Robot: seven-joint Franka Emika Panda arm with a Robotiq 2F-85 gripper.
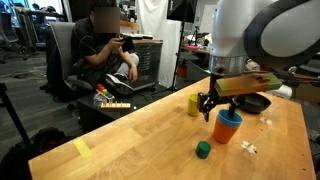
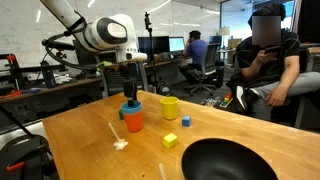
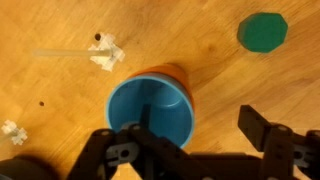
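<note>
A blue cup [image 2: 132, 107] appears nested in an orange cup [image 2: 133, 123], standing upright on the wooden table; the wrist view looks into the blue cup [image 3: 135, 98]. My gripper [image 1: 218, 108] is over the stack with its fingers apart. One dark finger reaches into the blue opening. The other finger [image 3: 255, 127] hangs outside the wall, so the rim lies between them, with a visible gap on the outer side. Beside the stack sits a green block [image 3: 262, 32].
A yellow cup [image 2: 169, 107], a blue block [image 2: 186, 121] and a yellow block [image 2: 170, 140] stand nearby. A black pan [image 2: 225, 162] lies farther off. White scraps and a thin stick [image 3: 68, 52] lie near the cups. Much of the table [image 1: 135, 145] is bare.
</note>
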